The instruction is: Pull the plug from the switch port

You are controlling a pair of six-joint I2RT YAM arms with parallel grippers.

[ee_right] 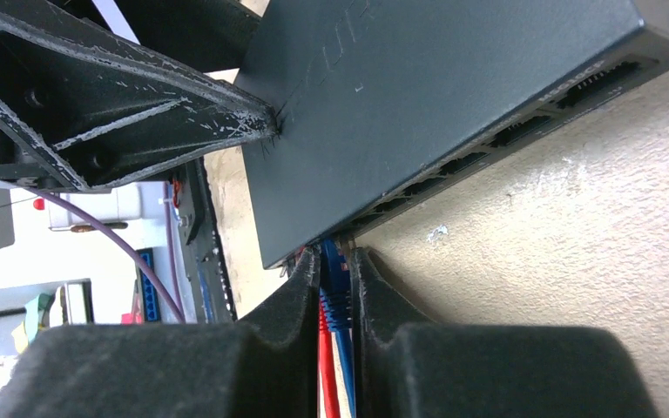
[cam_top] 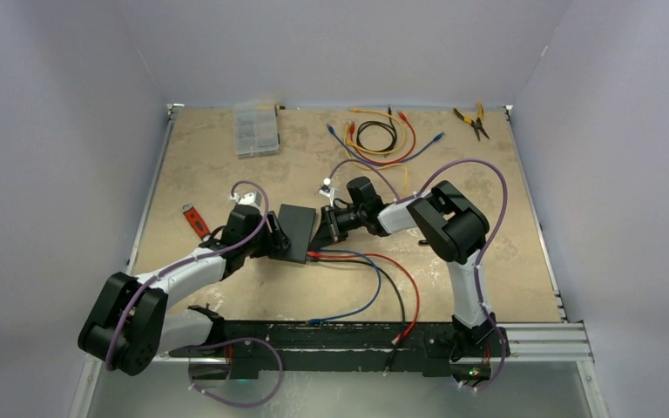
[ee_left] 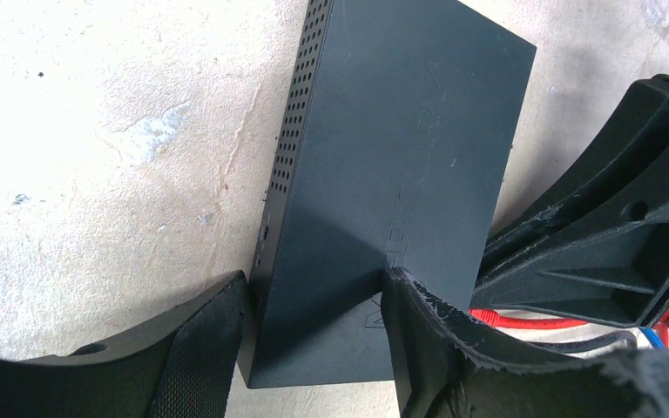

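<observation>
The dark switch lies mid-table with blue, red and black cables at its right end. My left gripper straddles its near-left part, fingers apart, one against its side, the other on its top. My right gripper is shut on the blue plug at the port row, beside a red cable. The plug still sits against the switch's port face.
A clear organizer, coiled cables and pliers lie at the back. A red tool is at left. The right side of the table is mostly clear.
</observation>
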